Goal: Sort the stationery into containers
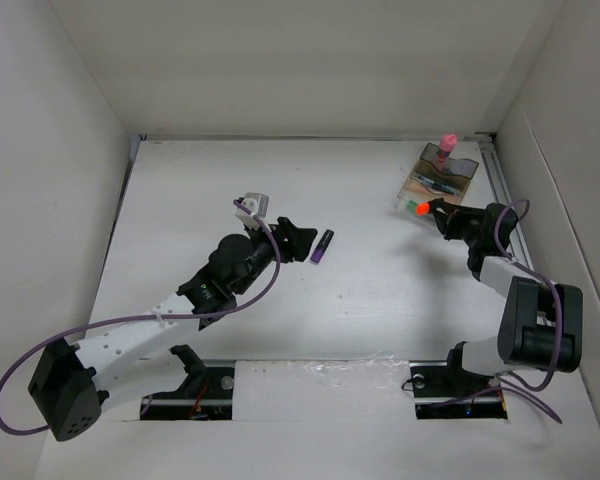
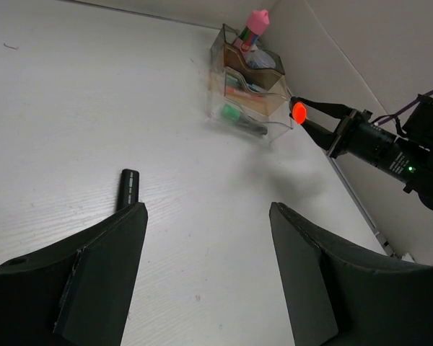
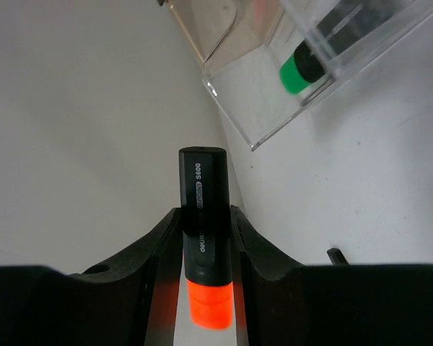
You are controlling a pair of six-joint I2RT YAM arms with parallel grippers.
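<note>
My right gripper (image 1: 436,208) is shut on a black highlighter with an orange end (image 3: 206,216), held at the near right of the clear organizer (image 1: 425,175). The organizer holds pens, a pink-topped item (image 1: 447,143) and a green-ended highlighter (image 3: 296,72) in its front compartment. A dark marker with purple (image 1: 322,247) lies on the table's middle, also in the left wrist view (image 2: 128,186). My left gripper (image 1: 296,240) stands open left of it, nothing between its fingers.
The white table (image 1: 210,175) is clear at the back left and front middle. Walls close in at the right, beside the organizer and my right arm.
</note>
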